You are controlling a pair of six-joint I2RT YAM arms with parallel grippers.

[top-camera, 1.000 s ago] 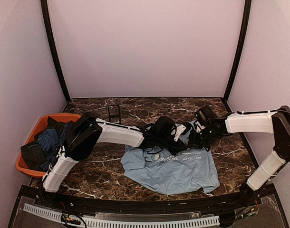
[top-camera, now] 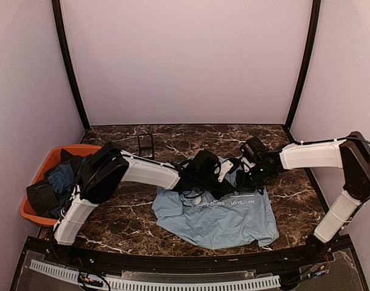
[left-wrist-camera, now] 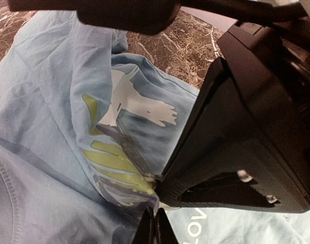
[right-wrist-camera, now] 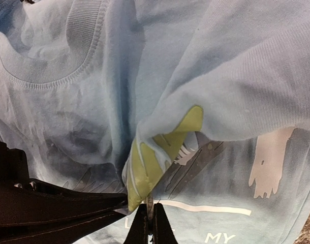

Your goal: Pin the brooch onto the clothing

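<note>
The clothing (top-camera: 227, 227) is a light blue shirt with white lettering, spread on the table. A raised fold (left-wrist-camera: 114, 162) with yellow-green print narrows to the tips of my left gripper, which is shut on it. From the right wrist view, the left fingers (right-wrist-camera: 68, 208) meet the fold's lower end. My right gripper is shut right beside that end. A tiny, thin pale piece (right-wrist-camera: 150, 202) shows at its tips; I cannot tell whether it is part of the brooch. No brooch can be made out clearly, and both grippers cover the spot from above.
At the far left stands an orange basket (top-camera: 34, 203) with dark cloth in it. A small dark frame (top-camera: 146, 145) lies behind the left arm. Bare marbled table shows at the back and on both sides of the shirt. The two grippers are very close together.
Both grippers have shifted slightly to the left, the right one at the end too. The shirt has slid a little left with them, and more of its lettering is covered.
</note>
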